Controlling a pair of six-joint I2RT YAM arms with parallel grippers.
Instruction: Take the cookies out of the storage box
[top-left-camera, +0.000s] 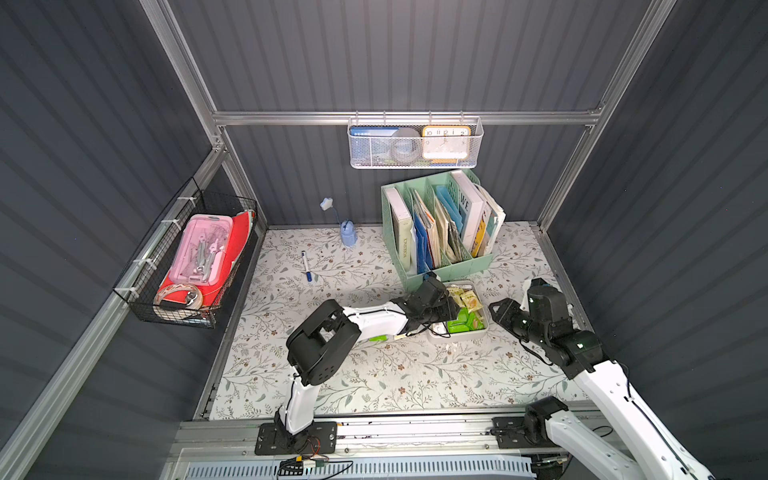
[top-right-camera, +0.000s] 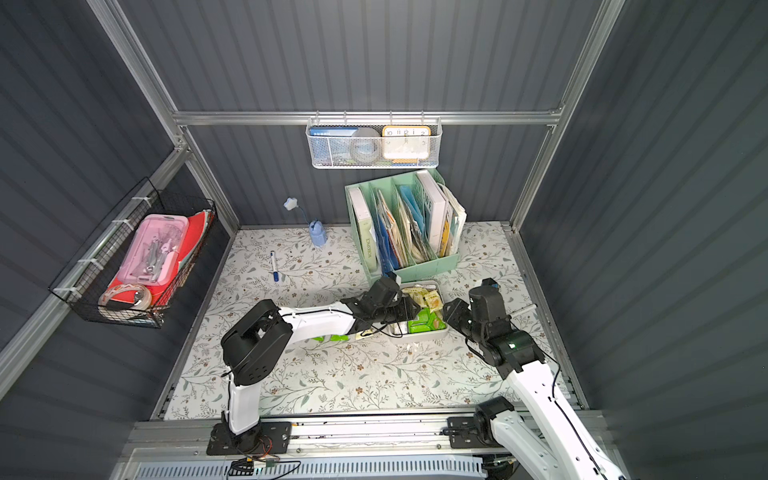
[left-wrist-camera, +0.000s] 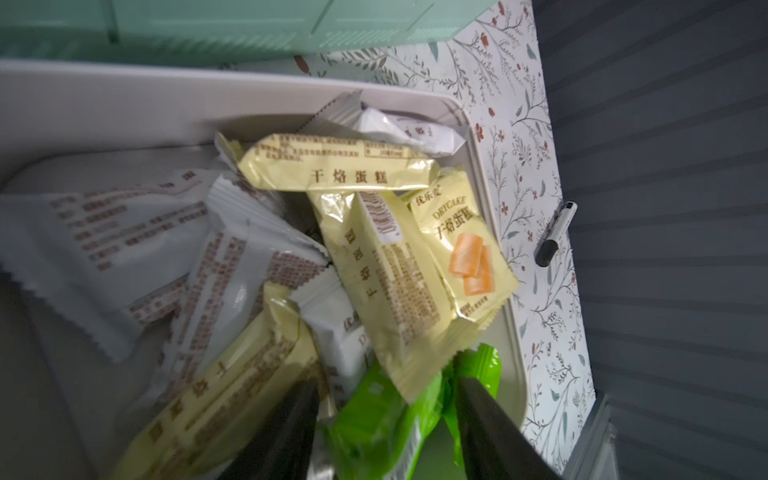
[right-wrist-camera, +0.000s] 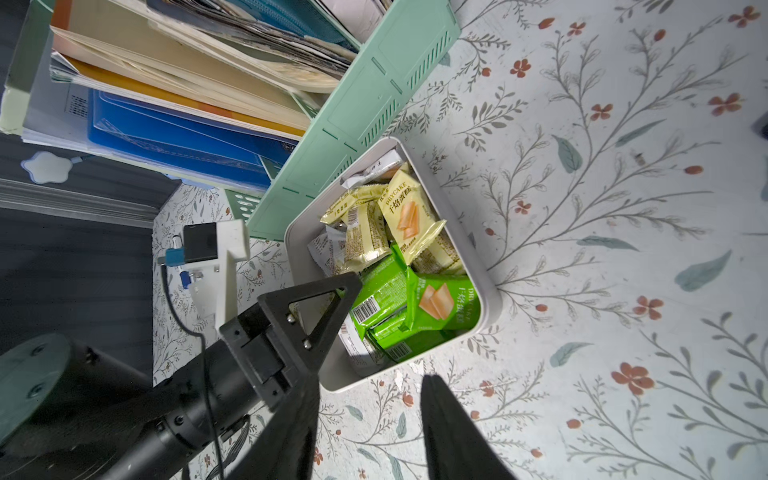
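Note:
The storage box holds yellow cookie packs, green packs and white packs. My left gripper is open over the box, its fingertips low in the left wrist view around a green pack, contact unclear. My right gripper is open just right of the box in the top views, with nothing between its fingers. A few packs lie on the table left of the box, partly hidden by the left arm.
A green file organizer stands behind the box. A blue pen and blue object lie to the left. A marker lies to the right. The front of the table is largely clear.

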